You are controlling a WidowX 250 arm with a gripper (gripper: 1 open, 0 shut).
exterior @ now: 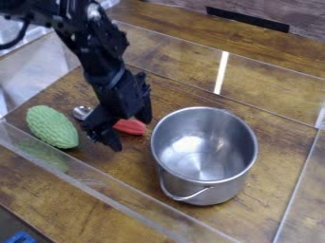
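My black gripper [114, 121] is low at the centre-left, its fingers around a red-handled utensil [127, 124] with a silver end, which lies on the wooden table. Whether the fingers grip it cannot be told. A green textured object [52, 126], like a bitter melon, lies to the left. A large steel pot [204, 152] with a wire handle stands to the right.
Clear low edges or panels [302, 185] run across the table on several sides. The back right of the wooden table [267, 76] is clear.
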